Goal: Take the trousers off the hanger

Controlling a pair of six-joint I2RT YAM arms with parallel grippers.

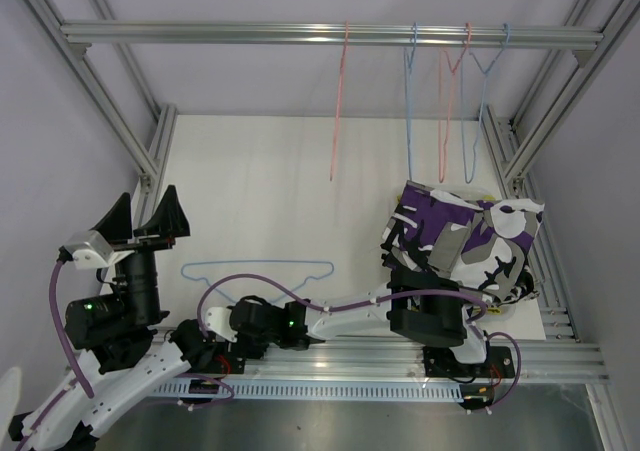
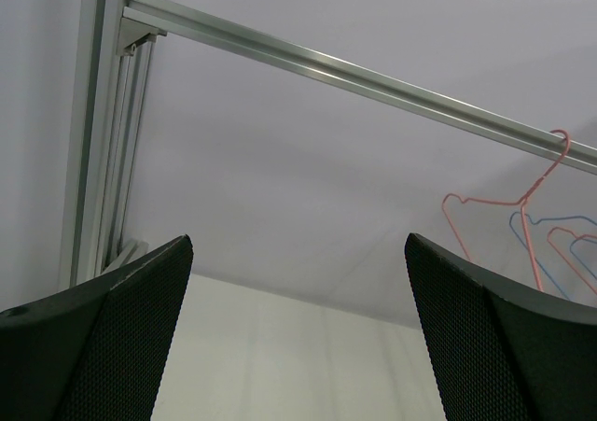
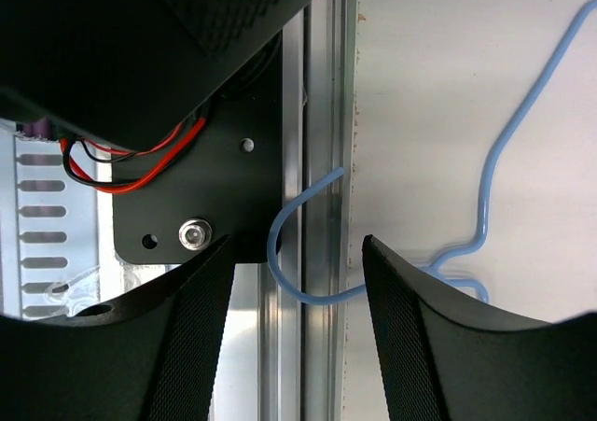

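The camouflage trousers (image 1: 470, 236) in purple, grey, white and black lie crumpled at the right of the board. A blue hanger (image 1: 255, 262) lies flat near the front edge, apart from them; in the right wrist view its hook (image 3: 308, 299) shows between the open fingers of my right gripper, over the frame edge. Whether it touches them is unclear. My left gripper (image 1: 145, 211) stands raised and open at the left, nothing between its fingers.
Pink and blue hangers (image 1: 452, 81) hang from the top rail (image 1: 250, 31), empty. The board (image 1: 250, 181) is clear at its middle and back left. Aluminium profiles (image 1: 157, 156) border it.
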